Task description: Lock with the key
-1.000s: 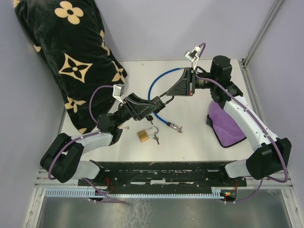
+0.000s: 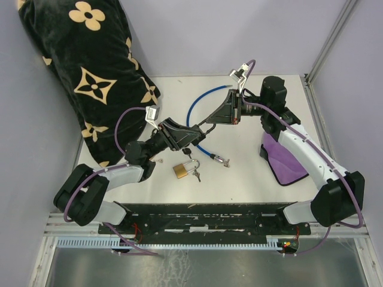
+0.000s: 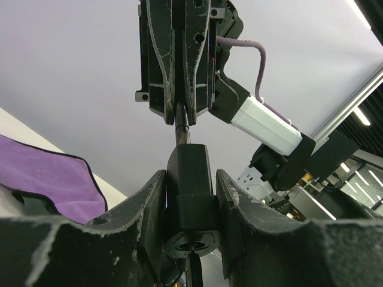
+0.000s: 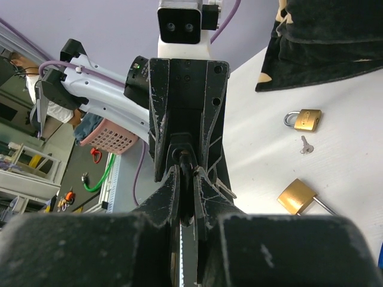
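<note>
My left gripper (image 2: pixel 188 134) holds a black lock body (image 3: pixel 190 179) between its fingers, raised over the middle of the table. My right gripper (image 2: pixel 218 116) is shut on a thin rod that runs into the top of that black body, in line with it; in the right wrist view the joint is mostly hidden behind the fingers. A large brass padlock (image 2: pixel 181 171) lies on the table below with a key (image 2: pixel 197 175) beside it. The right wrist view also shows a smaller brass padlock (image 4: pixel 307 119) and a small key (image 4: pixel 306 147).
A blue cable (image 2: pixel 195 101) curves across the table. A purple cloth (image 2: pixel 284 161) lies at the right, and a black patterned cushion (image 2: pixel 90 72) fills the back left. The front middle of the table (image 2: pixel 239 185) has the large padlock and a key on it.
Over the last second my right gripper and arm have moved slightly left and toward the front, closer to the left gripper. The left arm has shifted very slightly.
</note>
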